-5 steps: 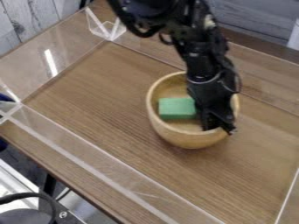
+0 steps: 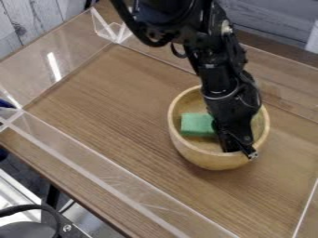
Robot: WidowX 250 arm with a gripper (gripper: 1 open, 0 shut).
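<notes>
My black gripper reaches down from the top into a pale wooden bowl right of the table's middle, its tip at the bowl's right side. A green block lies in the bowl, partly hidden behind the gripper. The fingers look closed, and I see nothing clearly between them.
The wooden table is clear to the left of the bowl and in front of it. Clear plastic panels run along its edges. A dark coiled cable or fitting sits at the bottom left, beyond the edge.
Over the last second the bowl has shifted rightward and slightly down, with the gripper at its right side. The green block has moved with it.
</notes>
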